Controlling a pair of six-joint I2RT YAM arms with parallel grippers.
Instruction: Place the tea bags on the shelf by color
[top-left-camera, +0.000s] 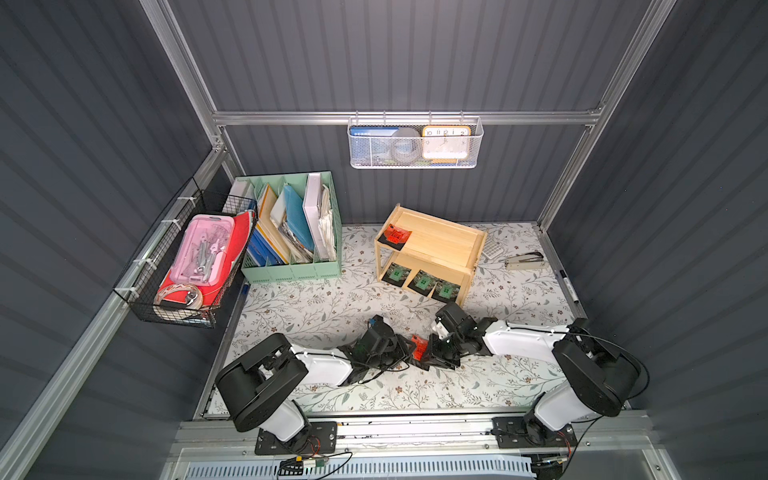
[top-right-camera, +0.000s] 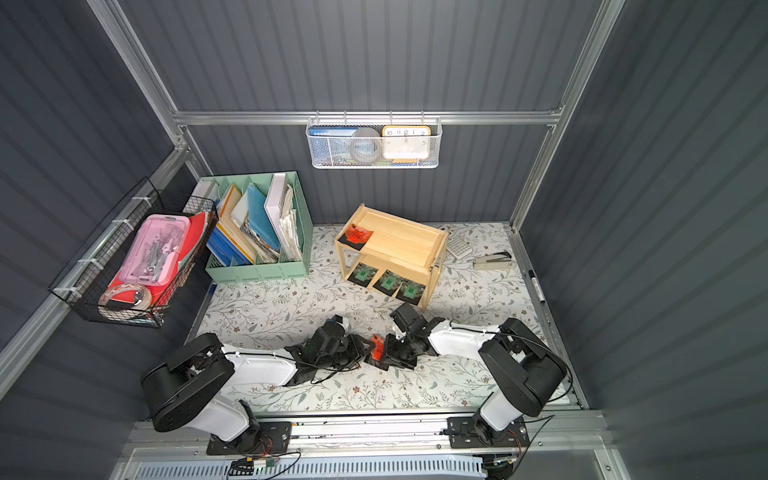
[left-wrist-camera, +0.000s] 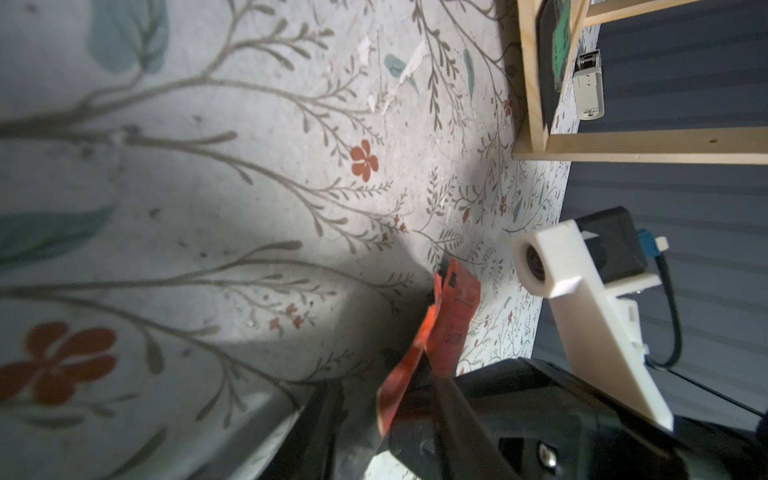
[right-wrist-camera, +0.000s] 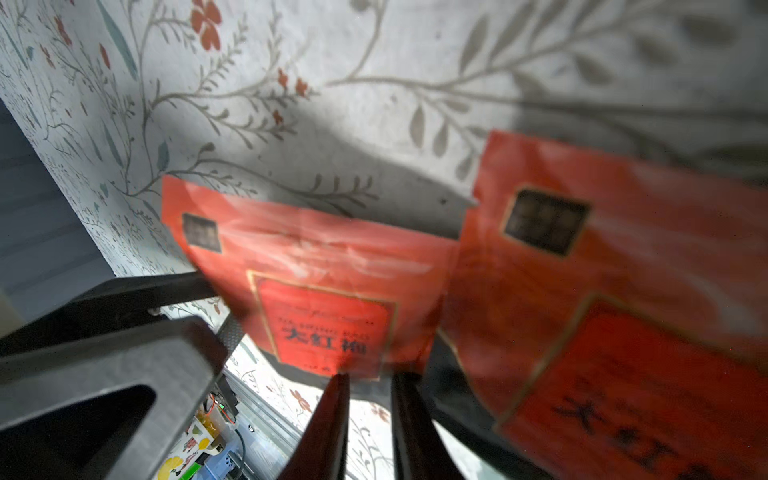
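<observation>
Two red tea bags, a nearer one (right-wrist-camera: 608, 304) and a smaller-looking one (right-wrist-camera: 320, 280), stand overlapping in the right wrist view. The left gripper is open, its blurred fingers apart, with a bag's edge reaching toward the gap. My right gripper has a narrow gap between fingertips at the bags' dark lower edges; whether it pinches one is unclear. From above, both grippers meet low over the table around the red bags (top-left-camera: 419, 347). On the wooden shelf (top-left-camera: 441, 237), a red bag (top-left-camera: 395, 236) lies upper left and several green bags (top-left-camera: 423, 282) fill the lower level.
A green file box (top-left-camera: 292, 272) stands left of the shelf, and a black wire basket (top-left-camera: 172, 312) hangs at the left side. A stapler (top-left-camera: 524, 261) lies right of the shelf. Open table shows between the arms and the shelf.
</observation>
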